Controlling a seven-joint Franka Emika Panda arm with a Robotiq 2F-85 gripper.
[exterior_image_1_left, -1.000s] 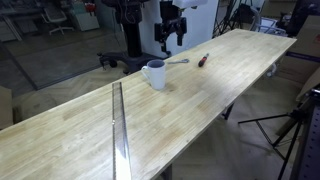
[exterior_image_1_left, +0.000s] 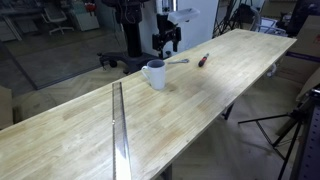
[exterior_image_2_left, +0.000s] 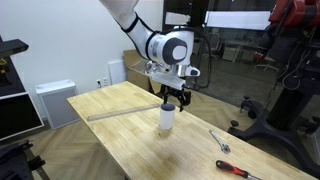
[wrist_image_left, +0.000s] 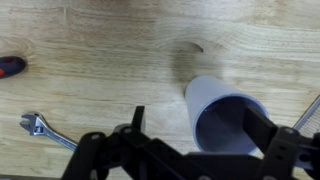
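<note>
A white mug (exterior_image_1_left: 155, 76) stands upright on the wooden table; exterior view 2 shows the same mug (exterior_image_2_left: 167, 119) beneath the arm. Seen from above in the wrist view, the mug (wrist_image_left: 203, 93) looks empty and lies at the lower right, partly behind the right finger. My gripper is open, its fingers spread apart with nothing held between them. In exterior view 1 the gripper (exterior_image_1_left: 167, 46) hangs above the table, behind and a little right of the mug, clear of it.
An adjustable wrench (wrist_image_left: 45, 128) and a screwdriver with a red and black handle (wrist_image_left: 11, 66) lie on one side of the mug. On the other side is a long metal ruler (exterior_image_1_left: 120, 130). Much of the wooden table (exterior_image_1_left: 60, 130) is bare.
My gripper has come down slightly and shifted a little left in exterior view 1, nearer the mug. The mug, tools and ruler have stayed in place.
</note>
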